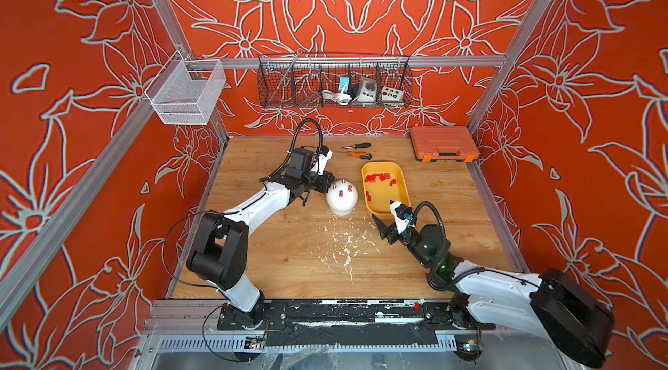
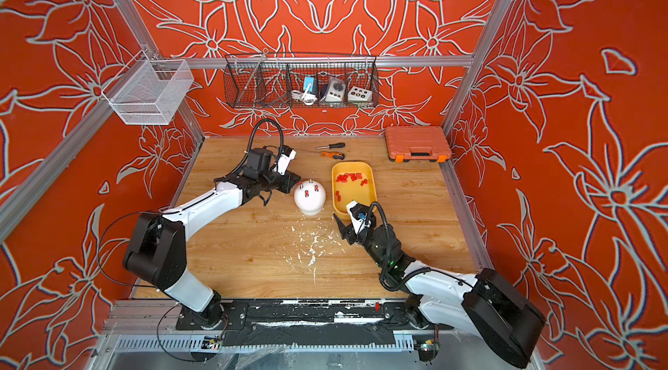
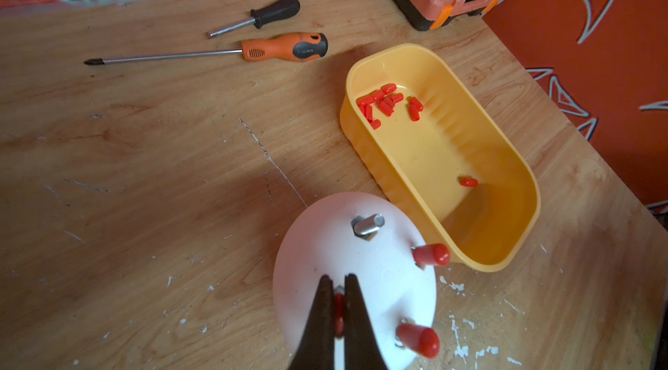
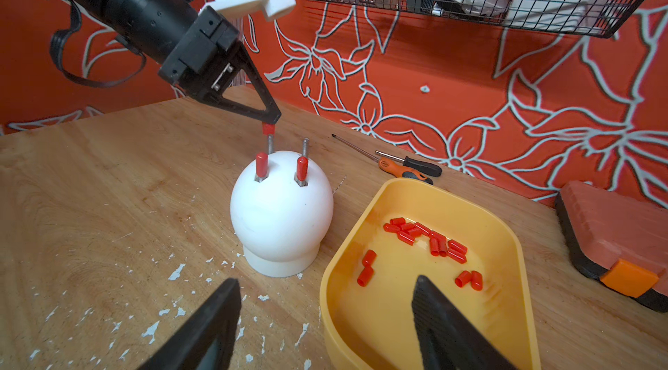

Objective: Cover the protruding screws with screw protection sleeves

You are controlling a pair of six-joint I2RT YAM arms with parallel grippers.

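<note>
A white dome [image 4: 281,213] with screws on top stands mid-table. Two red sleeves [image 4: 261,165] cover the screws on its near side in the right wrist view. At the back a bare metal screw [image 3: 368,224] sticks up. My left gripper is shut on a small red sleeve [image 4: 269,128] over another screw [image 4: 270,144], whose threaded shaft shows just below the sleeve. Whether the sleeve's rim is around the screw's tip, I cannot tell. Beside the yellow bin's near end, my right gripper stands open, empty between its spread fingers.
Several loose red sleeves lie in the yellow bin [image 3: 501,255], right of the dome and close to it. Behind are an orange screwdriver [image 3: 278,47] and a black-handled one [image 3: 277,11]. A red case [image 1: 443,142] sits at the back right. Table in front is clear except for white marks.
</note>
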